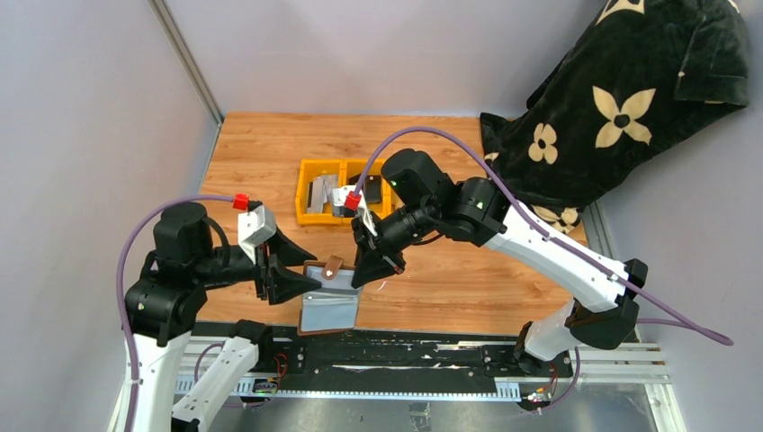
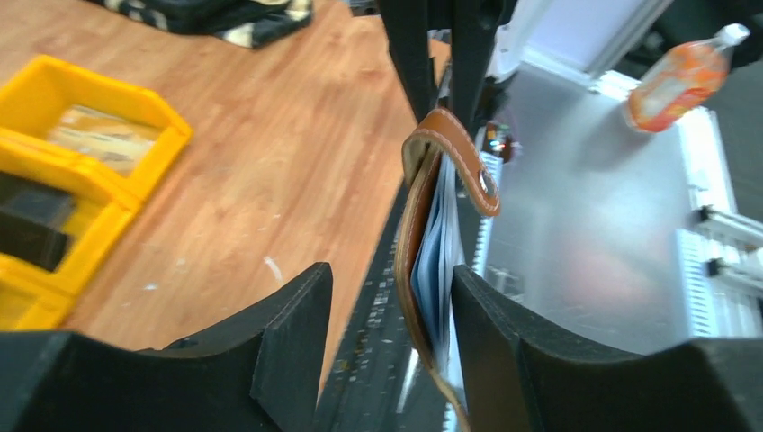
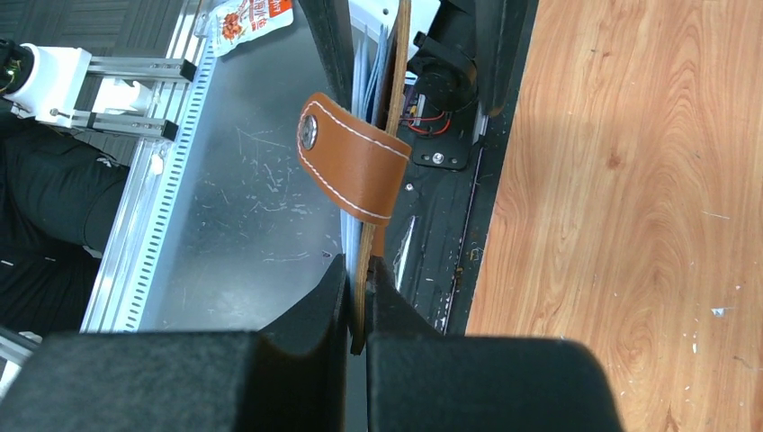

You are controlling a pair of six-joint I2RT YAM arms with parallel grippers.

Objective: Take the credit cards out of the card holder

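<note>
The brown leather card holder (image 1: 329,310), with pale translucent sleeves and a snap strap (image 3: 355,160), hangs above the table's front edge. My right gripper is shut on one edge of it. My left gripper stands open on the opposite side, its fingers parted. In the left wrist view, the holder's sleeves (image 2: 437,261) run close along the right-hand finger (image 2: 504,351); whether they touch I cannot tell. From the right wrist view, the holder's far end lies between the left fingers. No separate credit card can be made out inside the sleeves.
Beyond the grippers sits a yellow divided box (image 1: 310,171) with a dark item (image 2: 31,216) and flat packets in it. A black patterned cloth (image 1: 621,117) covers the back right. The wooden table (image 1: 468,288) is clear on the right.
</note>
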